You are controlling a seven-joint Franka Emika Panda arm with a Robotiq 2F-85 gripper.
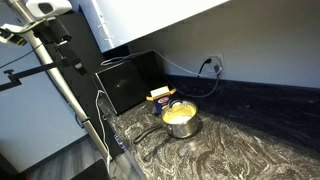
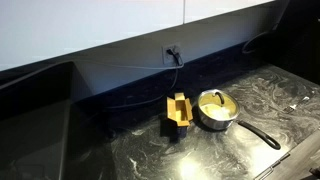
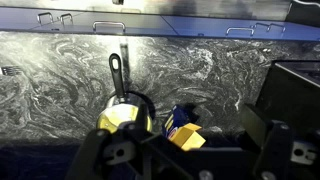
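Observation:
A metal pot (image 1: 183, 127) with something yellow inside sits on the dark marbled counter. Its long black handle (image 2: 260, 135) points toward the counter's front edge in exterior view 2. What looks like a clear lid with a dark knob is over the pot, though this is hard to make out. Close beside the pot stands an open blue and yellow box (image 2: 179, 115), flaps up. My gripper is open, raised well away from both things, with its dark fingers at the bottom of the wrist view. Nothing is held between them.
A black appliance or panel (image 1: 122, 86) stands beyond the box against the wall. A cable runs to a wall outlet (image 2: 170, 54). A fork (image 3: 11, 71) lies on the counter's far side from that panel. White cabinets (image 2: 100, 30) overhang the counter.

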